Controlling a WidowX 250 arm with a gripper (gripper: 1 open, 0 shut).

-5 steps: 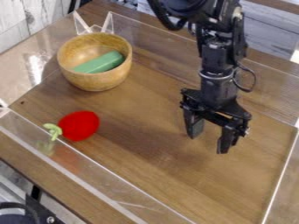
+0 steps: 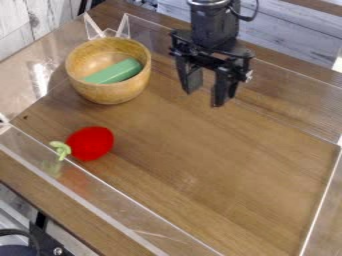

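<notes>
The black robot arm reaches down from the top centre, its gripper [image 2: 211, 70] hanging over the back middle of the table, right of a wooden bowl [image 2: 118, 90]. A green oblong object [image 2: 115, 73] lies in the bowl. A red object with a small green top [image 2: 91, 143] lies on the table at the lower left, well away from the gripper. I see nothing clearly held between the fingers; how far they are apart is hard to tell.
The wooden tabletop [image 2: 221, 170] is clear across its middle and right. Clear walls or edges border it at the left, right and back.
My gripper has moved up and back, toward the top of the view and somewhat left, nearer the bowl. The bowl and the red object have not moved.
</notes>
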